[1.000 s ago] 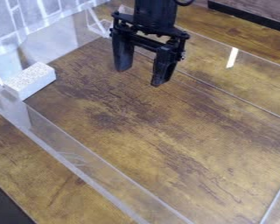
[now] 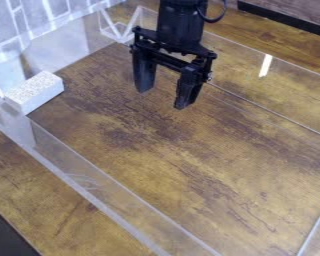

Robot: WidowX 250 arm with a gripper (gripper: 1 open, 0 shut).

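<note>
My black gripper point(image 2: 167, 80) hangs from the top centre over the wooden tabletop point(image 2: 190, 170). Its two fingers point down and stand wide apart, open, with no object visible between them.
Clear plastic walls border the work area along its sides. At the left lies a white speckled block point(image 2: 35, 92), with a pale translucent object behind it. The middle and front of the tabletop are clear.
Over the last second my gripper has shifted very slightly, staying open over the same area. Nothing else has visibly changed.
</note>
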